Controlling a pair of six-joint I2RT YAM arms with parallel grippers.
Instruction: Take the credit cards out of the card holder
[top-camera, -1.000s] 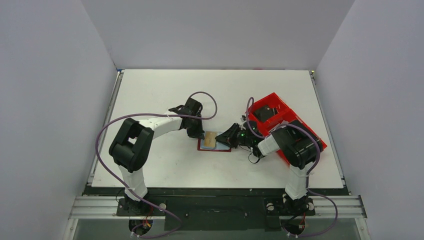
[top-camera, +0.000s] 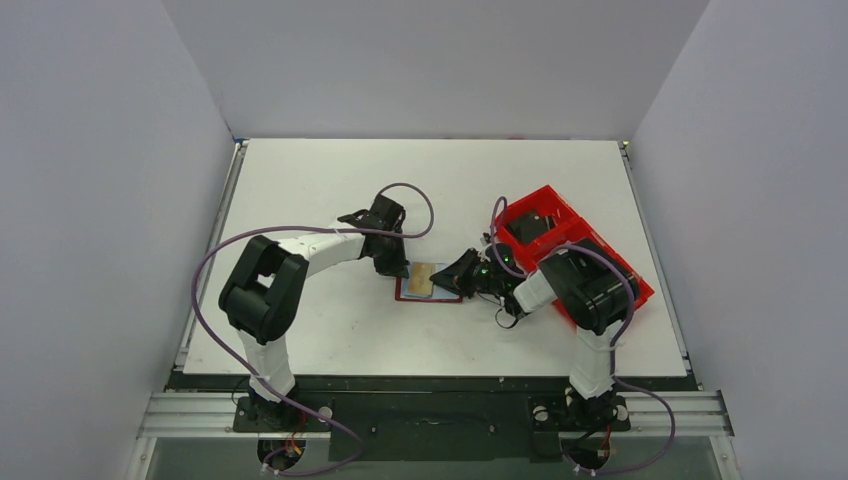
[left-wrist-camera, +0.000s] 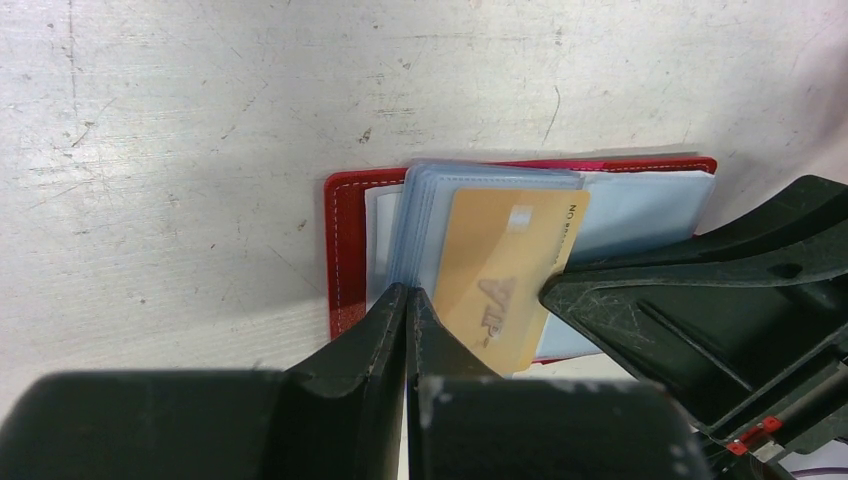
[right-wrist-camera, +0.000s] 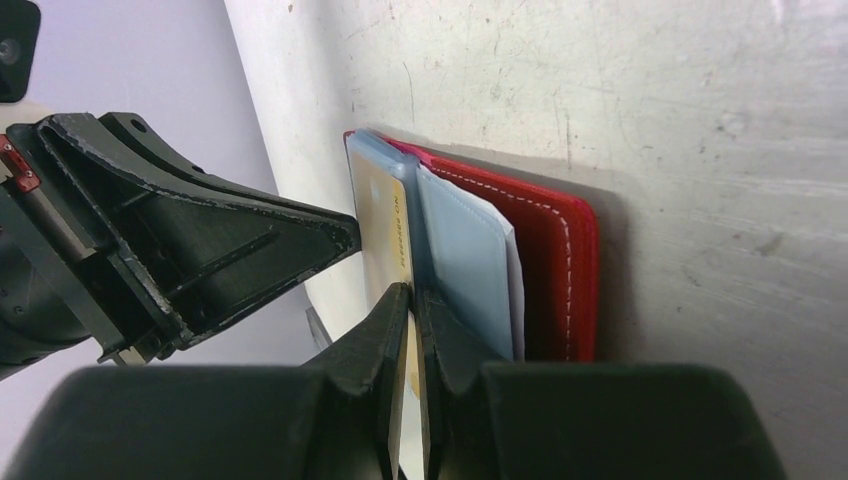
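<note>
The red card holder (left-wrist-camera: 345, 255) lies opened on the table, clear plastic sleeves (left-wrist-camera: 425, 215) inside it. A gold card (left-wrist-camera: 505, 270) sits in the top sleeve. My left gripper is shut, its tips against the sleeves' left edge; whether it pinches a sleeve is hard to see. At the gold card's opposite edge is my right gripper, fingertips very close together. In the right wrist view the gold card (right-wrist-camera: 380, 220) stands tilted up along with its sleeve, and the right tips touch its edge. Whether they grip it cannot be made out.
A red divided box (top-camera: 548, 193) with a dark item (top-camera: 530, 226) inside stands at the right, partly under the right arm. Purple cables loop over both arms. The table's back and front left are clear.
My right arm has shifted very slightly, while the left arm keeps its place. The holder and the gold card look almost unchanged.
</note>
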